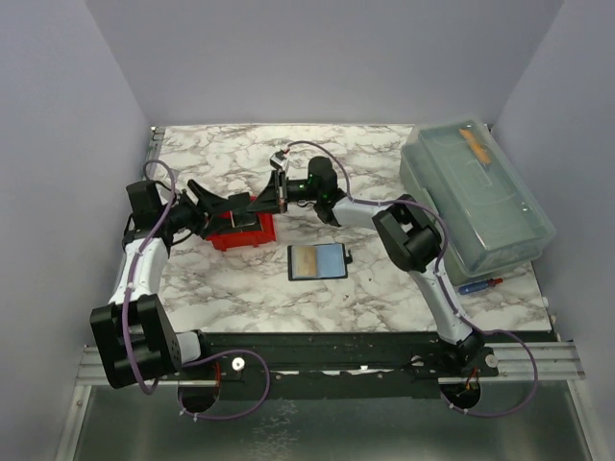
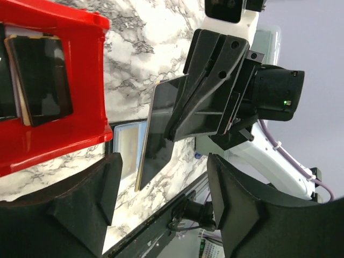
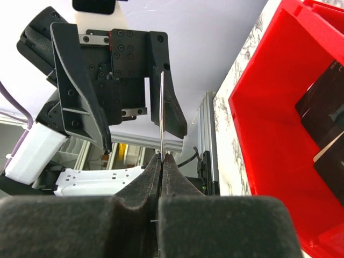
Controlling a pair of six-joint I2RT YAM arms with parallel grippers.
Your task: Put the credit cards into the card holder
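Observation:
A dark card hangs upright between the arms, held by my right gripper, which is shut on it; in the right wrist view the card (image 3: pixel 162 107) shows edge-on. My left gripper is open, its fingers either side of the card's near end, apart from it. The red box (image 2: pixel 80 134) holds several dark cards (image 2: pixel 43 78). The card holder (image 1: pixel 317 261) lies open below the arms in the top view, with a tan and a pale blue side.
A large translucent plastic bin (image 1: pixel 476 202) fills the right side, with a blue tool (image 1: pixel 480 285) beside it. Marble surface is clear at the back and front.

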